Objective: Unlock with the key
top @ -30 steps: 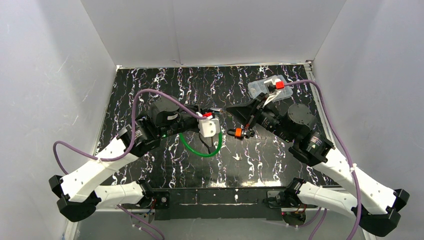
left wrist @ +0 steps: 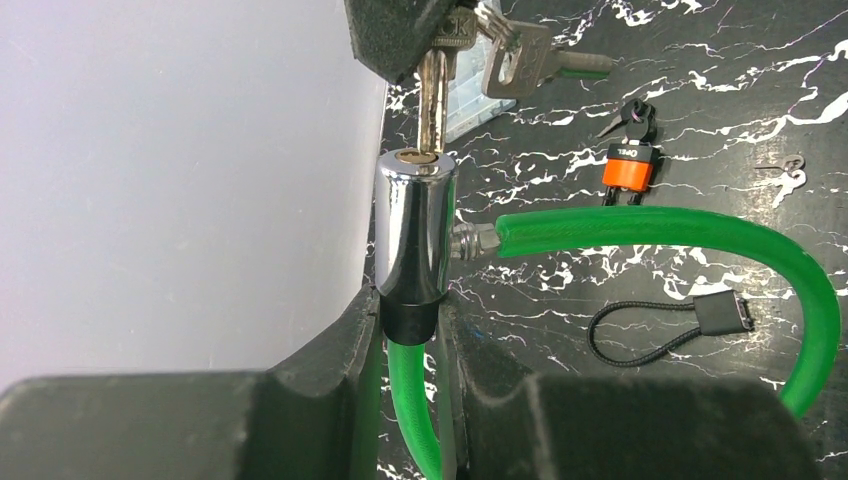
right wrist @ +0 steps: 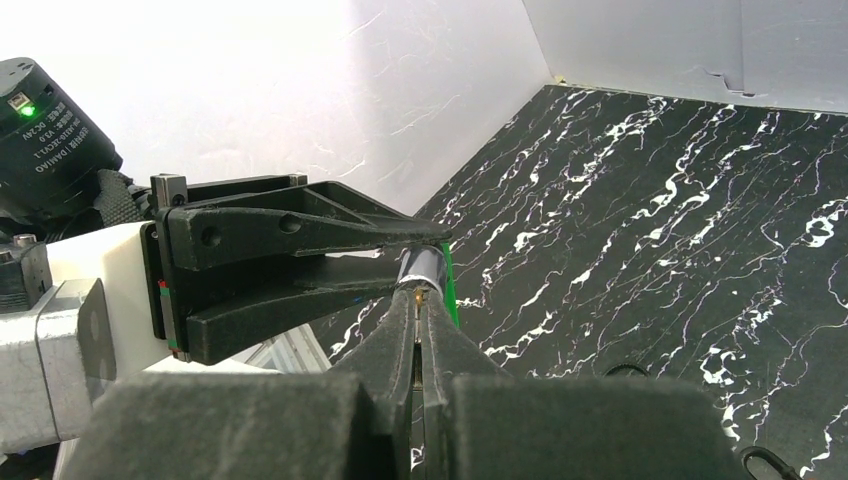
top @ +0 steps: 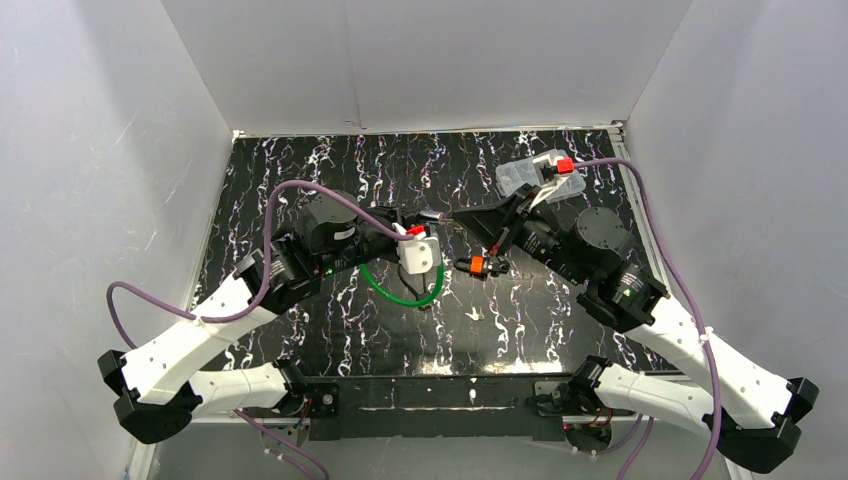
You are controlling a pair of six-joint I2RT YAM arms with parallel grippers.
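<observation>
The green cable lock hangs from my left gripper, which is shut on the black collar of its chrome cylinder (left wrist: 412, 220). Its green cable (left wrist: 690, 228) loops out to the side. Across from it, my right gripper is shut on a brass-coloured key (left wrist: 433, 95). The key's blade meets the end face of the cylinder at the keyhole; how deep it sits cannot be told. A second key (left wrist: 518, 62) dangles beside the held one. From above, both grippers (top: 453, 216) come tip to tip over the table.
On the dark marbled table lie an orange and black padlock (left wrist: 628, 168), a small loose key pair (left wrist: 788, 180) and a black cable lock (left wrist: 722, 313). A clear plastic box (top: 513, 178) stands at the back right. The table's left part is clear.
The right gripper's wrist has turned slightly, its red connector shifting a little up and to the right. My left arm stays about where it was.
</observation>
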